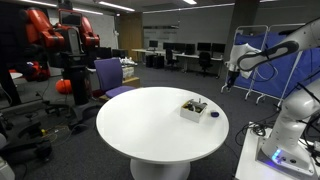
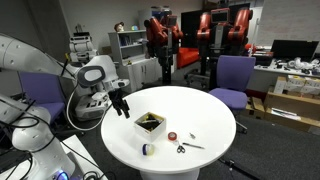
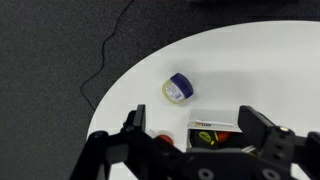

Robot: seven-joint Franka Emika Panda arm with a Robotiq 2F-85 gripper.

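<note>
My gripper stands open above the round white table point(image 1: 125, 110), its two black fingers wide apart and nothing held between them. An open white box point(image 2: 157, 127) rests on the table, with dark and coloured items inside. The wrist view shows part of that box point(image 3: 215, 119) between and below the fingers. Beside it lies a short roll with a dark blue, white and yellowish side point(image 3: 178, 88). A small red round object point(image 2: 172, 135) sits near the box, partly hidden by a finger in the wrist view.
Scissors point(image 2: 182, 149) and a small item point(image 2: 193, 135) lie on the table beyond the red object. Much of the white tabletop is bare. A purple chair point(image 2: 231, 82) stands near the table's far edge, and another robot point(image 1: 74, 45) stands behind.
</note>
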